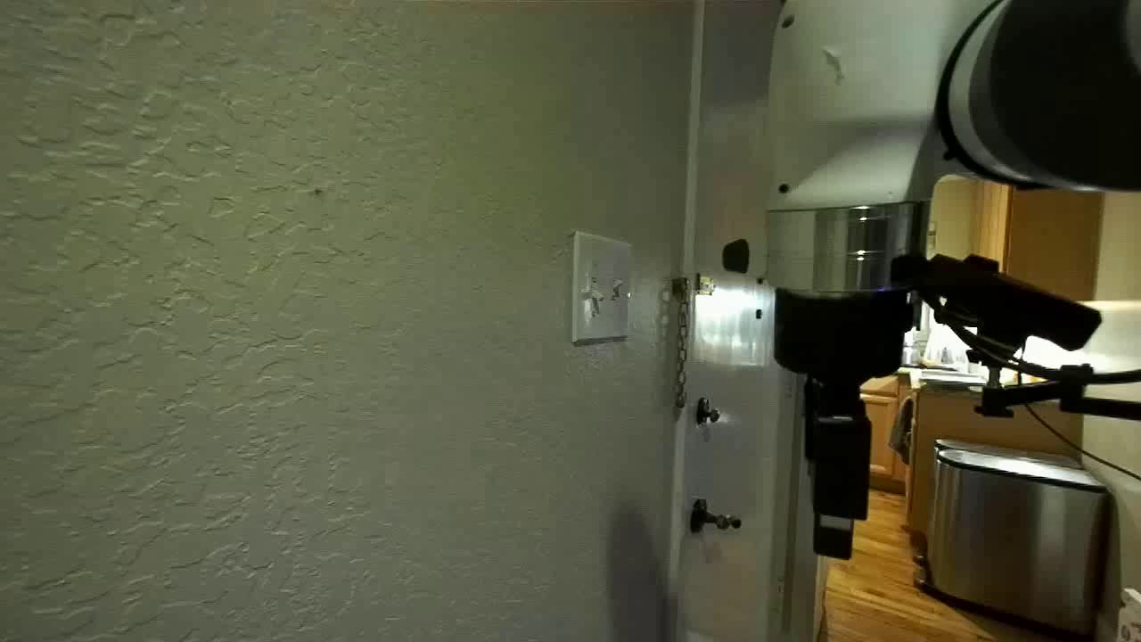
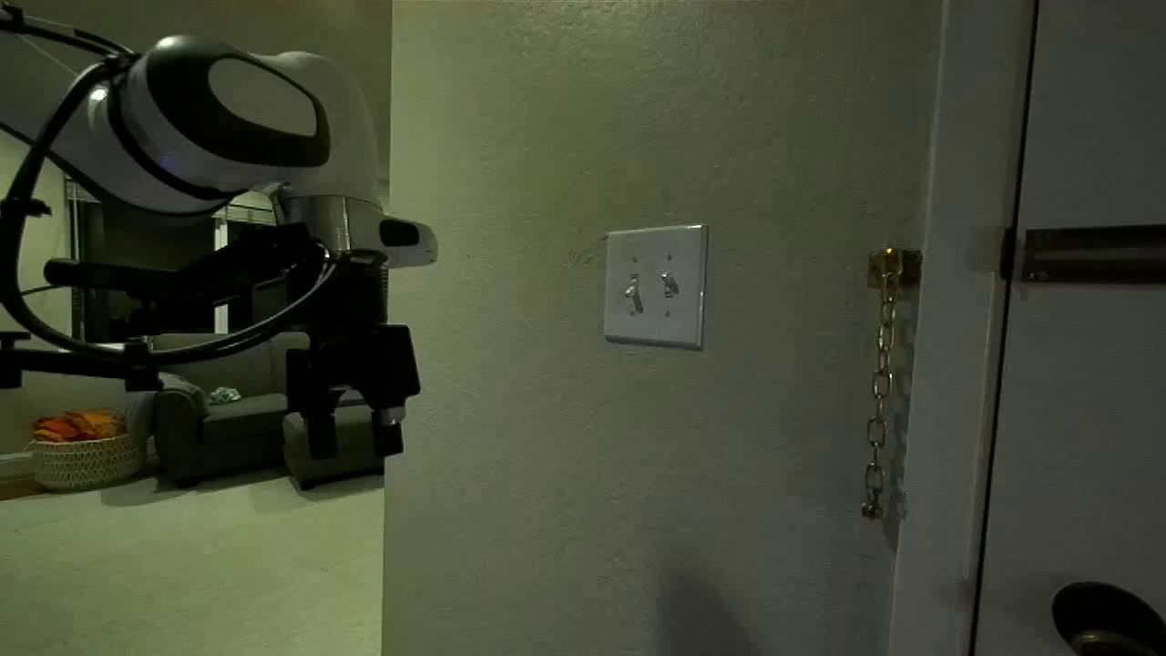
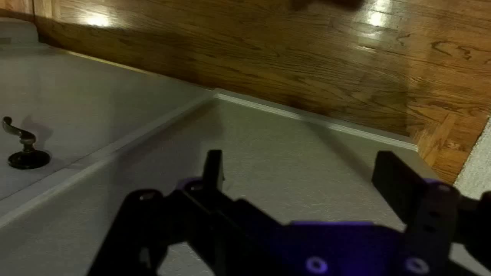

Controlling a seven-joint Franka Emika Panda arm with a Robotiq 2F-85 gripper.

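My gripper is open, its two black fingers [image 3: 212, 171] wide apart with only wall and floor visible beyond them. It points downward, left of the light switch plate in exterior view 2, where the gripper [image 2: 355, 443] also shows a gap between its fingers. A white two-switch plate [image 2: 656, 286] is fixed to the textured wall, with two toggles, a left one [image 2: 633, 293] and a right one [image 2: 669, 284]. From the other side, the same plate [image 1: 602, 287] appears to the left of the gripper [image 1: 834, 540], and nothing touches it.
A door chain [image 2: 877, 404] hangs beside the frame of a white door [image 2: 1093, 437]. The door's lever handle [image 3: 25, 145] sticks out at the left of the wrist view. A metal trash bin [image 1: 1016, 535] and a basket [image 2: 82, 459] stand farther away.
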